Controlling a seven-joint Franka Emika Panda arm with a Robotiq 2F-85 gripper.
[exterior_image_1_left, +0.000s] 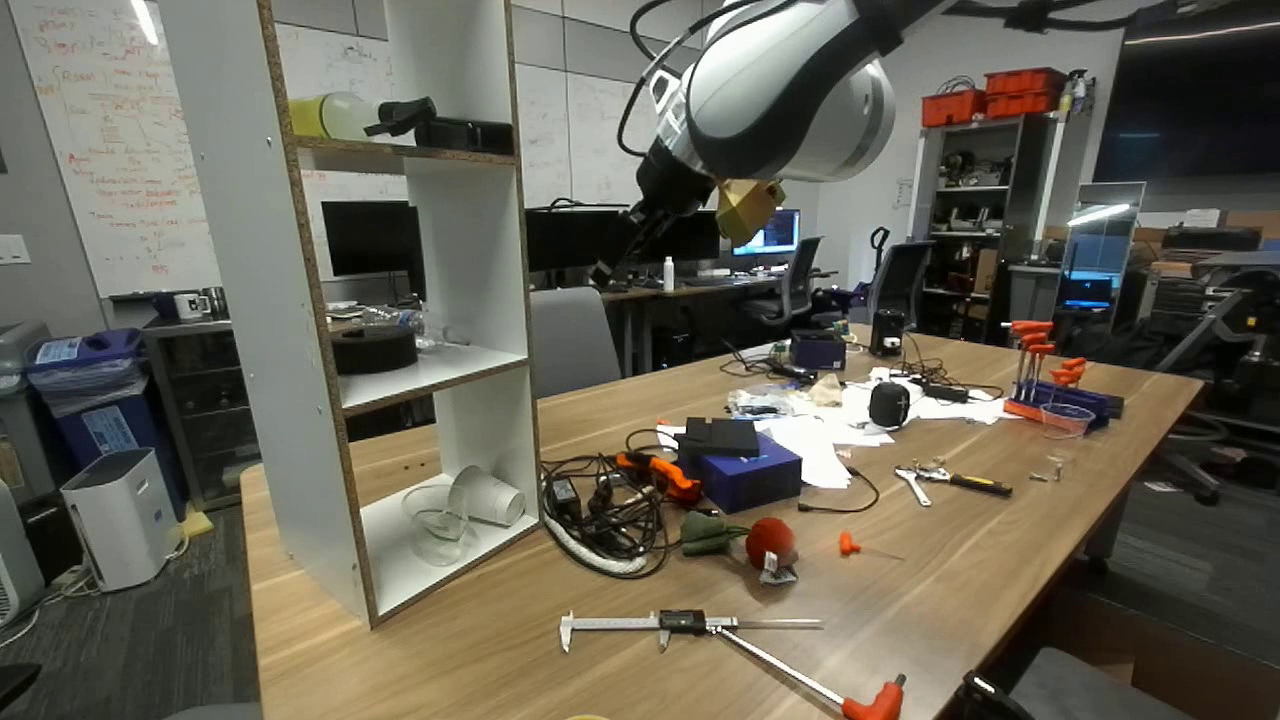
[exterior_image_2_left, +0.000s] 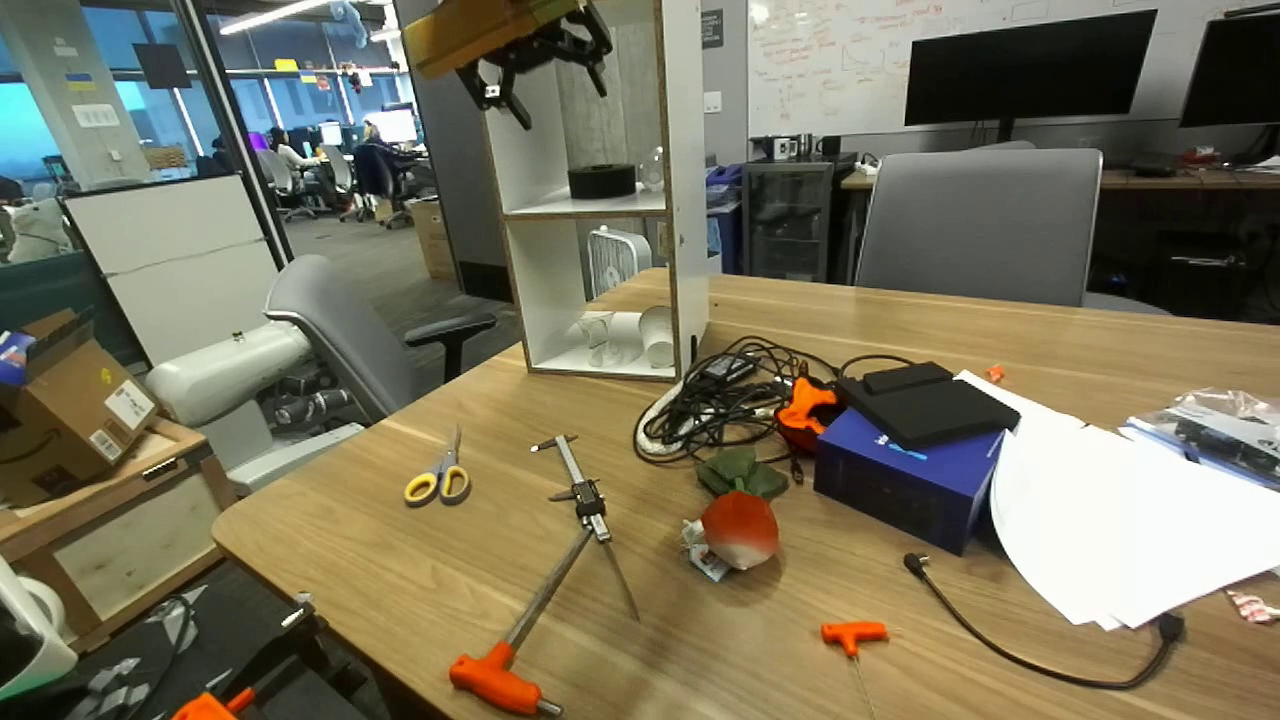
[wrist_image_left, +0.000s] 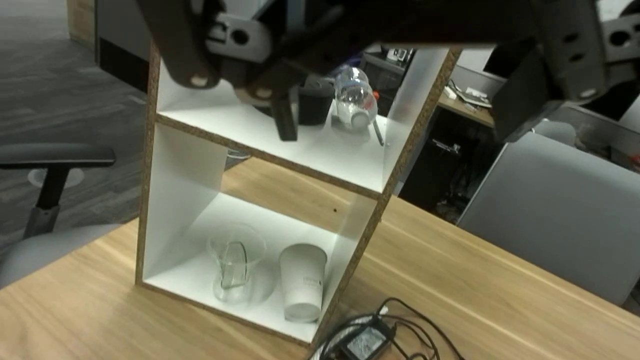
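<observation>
My gripper (exterior_image_2_left: 561, 103) is up in the air in front of the shelf, its fingers apart and nothing between them. In the wrist view the open gripper faces the white shelf unit (wrist_image_left: 180, 198), whose compartments have raw chipboard edges. The bottom compartment holds a clear cup (wrist_image_left: 235, 264) and a white paper cup (wrist_image_left: 303, 282). On the middle shelf are a clear plastic bottle (wrist_image_left: 355, 99) and a black round object (exterior_image_1_left: 372, 349); a gripper finger partly covers that shelf in the wrist view. A yellow-green bottle (exterior_image_1_left: 330, 116) lies higher up beside a black item (exterior_image_1_left: 468, 134).
Beside the shelf lie tangled black cables (exterior_image_1_left: 606, 510). A blue box (exterior_image_1_left: 750, 472), a red and white plush radish with green leaves (exterior_image_2_left: 739, 528), calipers (exterior_image_2_left: 585, 492), scissors (exterior_image_2_left: 438, 480) and orange-handled hex keys (exterior_image_2_left: 498, 679) are spread over the table. Bare wood separates many of them.
</observation>
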